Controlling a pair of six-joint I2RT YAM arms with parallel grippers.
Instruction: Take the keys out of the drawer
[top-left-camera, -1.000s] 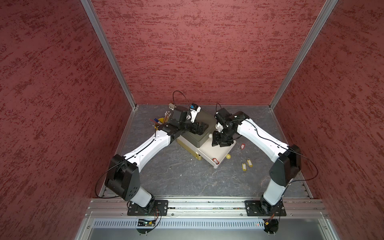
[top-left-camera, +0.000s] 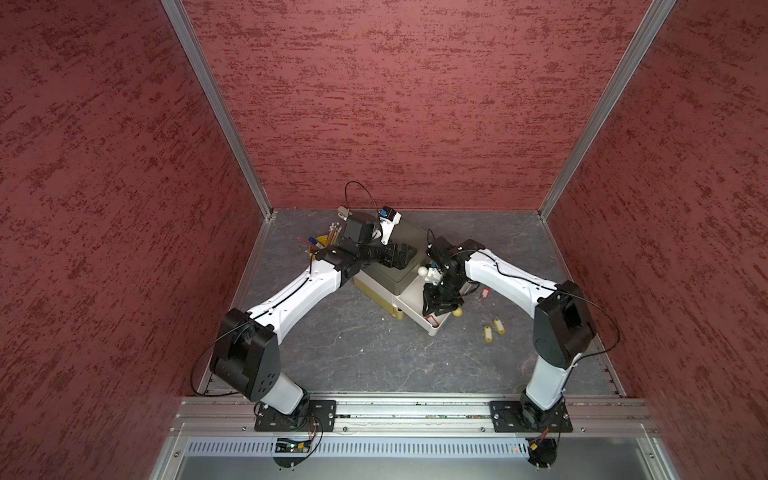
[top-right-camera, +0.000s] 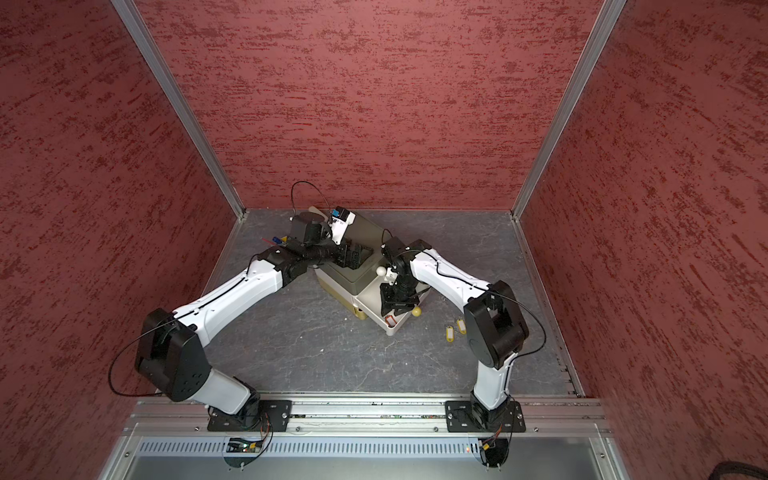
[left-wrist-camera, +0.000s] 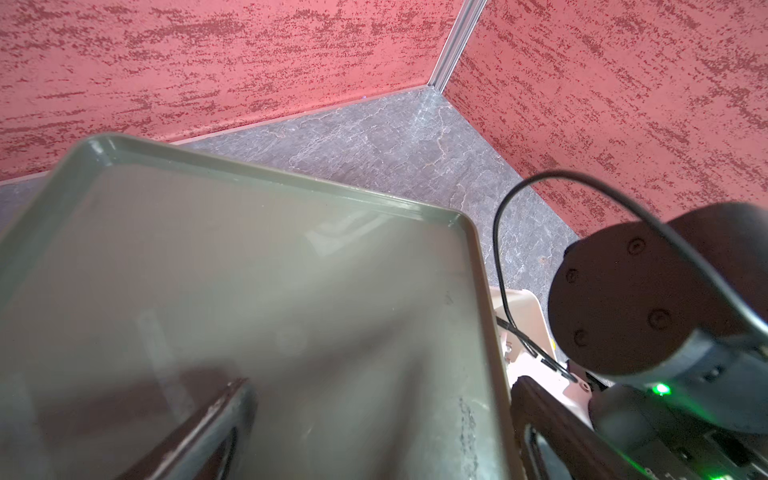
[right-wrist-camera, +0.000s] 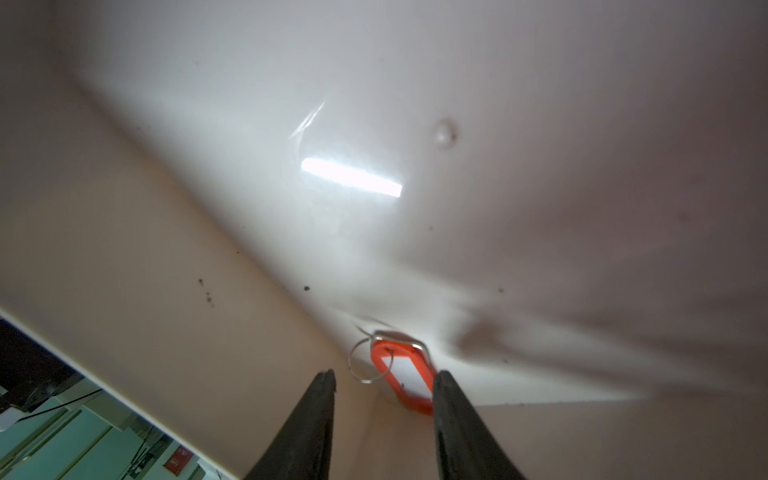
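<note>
A red-framed key tag (right-wrist-camera: 408, 372) with a metal ring lies in a corner of the white drawer (right-wrist-camera: 240, 320), as the right wrist view shows. Both fingertips of my right gripper stand apart, one on each side of the tag in that view; contact cannot be told. From the top left, the same tag (top-left-camera: 432, 321) shows at the drawer's front corner, just below the right gripper. My left gripper is open over the dark grey-green top (left-wrist-camera: 320, 296) of the drawer unit, with nothing held.
Outside the drawer, on the right, lie a yellow ball (top-left-camera: 457, 312), two yellow tags (top-left-camera: 488, 333) and another red tag (top-left-camera: 485, 293). A white ball (top-left-camera: 423, 272) is near the right wrist. A cup of pens (top-left-camera: 322, 240) stands behind the left arm. The front table is clear.
My right gripper has moved toward the front and down, from the drawer's rear part to its front corner by the red tag. The left arm has stayed still.
</note>
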